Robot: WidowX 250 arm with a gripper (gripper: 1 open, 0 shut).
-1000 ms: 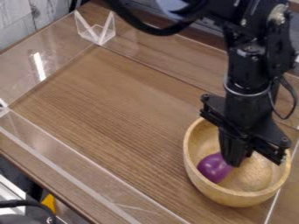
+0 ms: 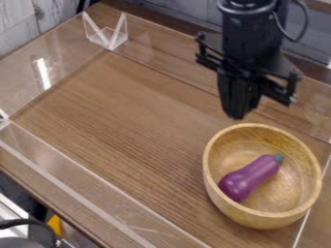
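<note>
A purple eggplant (image 2: 249,180) lies in a tan bowl (image 2: 220,199) at the lower right. The black gripper (image 2: 234,89) is raised above and behind the bowl, apart from the eggplant. Its fingers point down over the bare wooden tabletop. I see nothing between them, though how far they are apart is hard to judge.
A clear plastic container (image 2: 106,34) stands at the back left. The wooden table (image 2: 104,121) is bare across its left and middle. Dark cables lie at the lower left corner, beside the table edge.
The gripper has risen up and back, away from the bowl. The eggplant is now uncovered, resting in the bowl.
</note>
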